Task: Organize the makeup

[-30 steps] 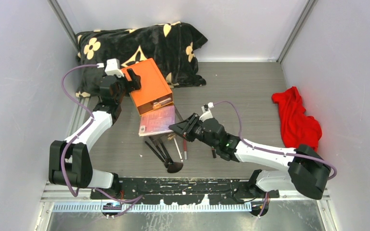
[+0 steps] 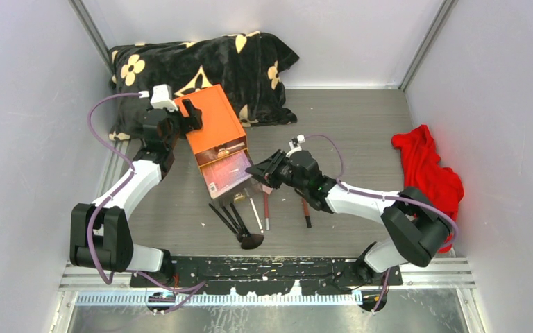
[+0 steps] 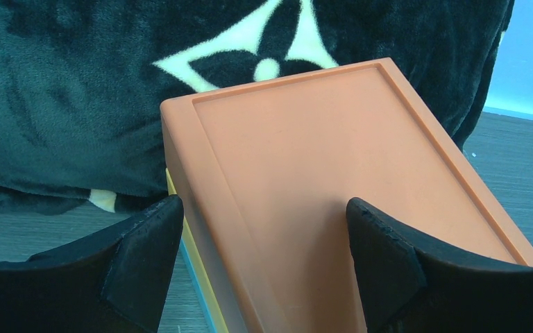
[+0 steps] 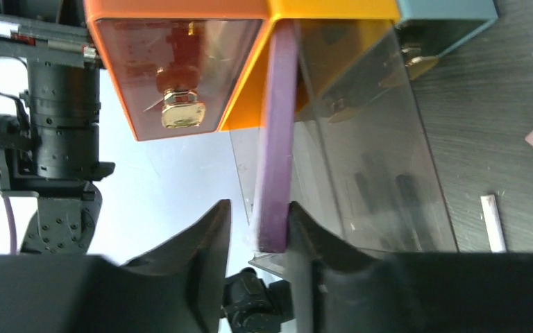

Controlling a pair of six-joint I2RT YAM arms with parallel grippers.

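Observation:
The drawer cabinet, with its orange top [image 2: 212,111], stands angled near the left wall. My left gripper straddles its upper left edge, open: one finger beside the wall, the other over the top. Whether they touch is unclear. A flat pink-purple palette [image 2: 226,172] sits partly in the pulled-out clear drawer [image 4: 382,159] of the yellow middle tier [image 4: 333,8]. At the palette's outer end, my right gripper is part open. The palette [image 4: 277,139] stands between its fingers, close to the right one, a gap showing on the left.
Black brushes [image 2: 252,241] and pencil-like sticks [image 2: 266,211] lie in front of the cabinet. A patterned dark blanket [image 2: 180,59] bunches behind it, and a red cloth [image 2: 416,159] lies far right. Bare floor is free between cabinet and cloth.
The palette turned and shifted back toward the cabinet, with the clear drawer now showing under it. My right gripper moved slightly toward the cabinet. The left arm stayed still.

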